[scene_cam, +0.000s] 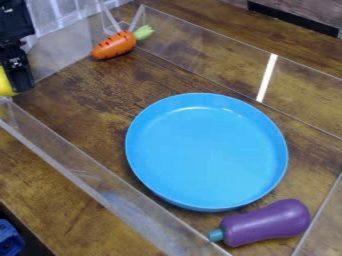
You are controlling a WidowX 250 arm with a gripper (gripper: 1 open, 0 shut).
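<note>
At the left edge of the camera view my black gripper (14, 55) is partly out of frame, shut on a yellow object (6, 84) of which only a small part shows. A blue plate (206, 150) lies on the wooden table at centre right. An orange toy carrot (115, 45) with a green top is at the back, and a purple toy eggplant (265, 224) lies at the front right, below the plate.
Clear plastic walls border the work area on several sides. The wooden table (120, 85) is bare between my gripper and the plate. A blue item (7, 240) shows at the bottom left corner.
</note>
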